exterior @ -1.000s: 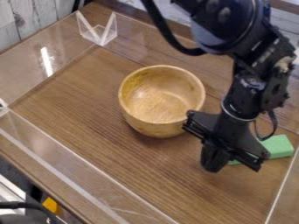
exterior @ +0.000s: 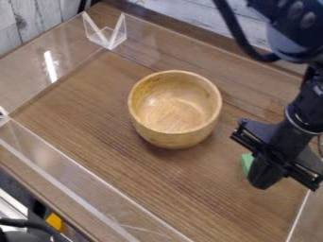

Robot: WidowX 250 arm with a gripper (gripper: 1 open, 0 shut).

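My gripper (exterior: 262,170) is low over the right side of the wooden table, its fingers pointing down-left with nothing visible between them; it is shut. A green object (exterior: 248,163) lies behind it, mostly hidden by the gripper. A wooden bowl (exterior: 175,102) sits to the upper left of the gripper, apart from it.
A clear plastic V-shaped piece (exterior: 102,35) stands at the back left. Clear plastic walls (exterior: 51,57) edge the table on the left. The table's front (exterior: 139,189) is bare. Cables and a yellow object lie beyond the front-left edge.
My gripper has moved to the right in view. The green object, earlier visible at its right, is now mostly behind it. The bowl is unmoved.
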